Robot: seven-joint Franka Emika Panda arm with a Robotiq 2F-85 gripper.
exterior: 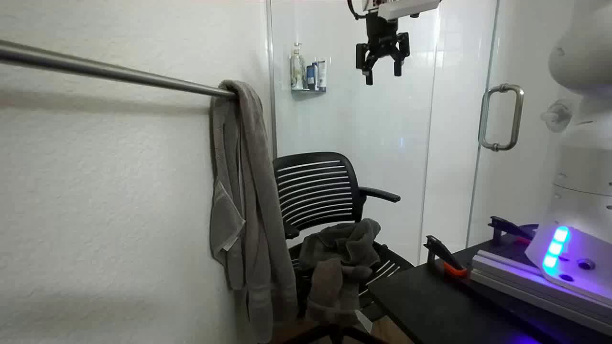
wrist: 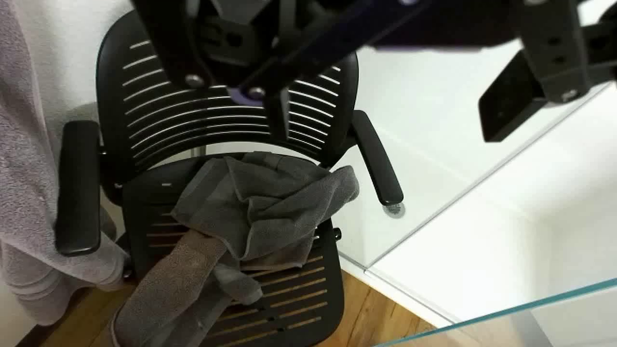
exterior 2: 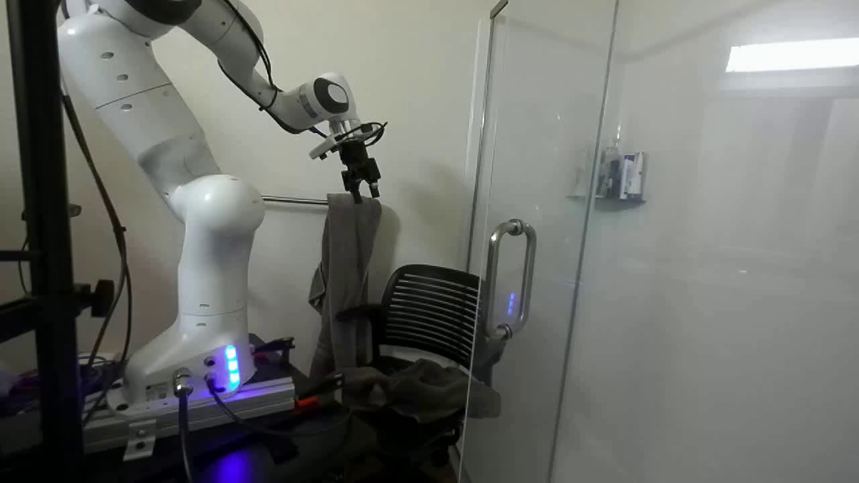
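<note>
My gripper (exterior: 383,79) hangs in the air with its fingers pointing down, open and with nothing between them. In the wrist view its fingertips (wrist: 509,104) stand wide apart, high above a black slatted chair (wrist: 225,115). A crumpled grey towel (wrist: 266,202) lies on the seat, part of it draping over the front edge. Another grey towel (exterior: 252,189) hangs from a metal wall bar (exterior: 114,71), to the left of the chair in exterior view 1. No contact shows between my gripper and either towel.
A glass shower door with a metal handle (exterior 2: 509,278) stands beside the chair. Bottles (exterior: 298,69) sit on a corner shelf behind the glass. The black table (exterior: 453,306) carries the arm's base and clamps (exterior: 444,256). Chair armrests (wrist: 79,185) rise either side of the seat.
</note>
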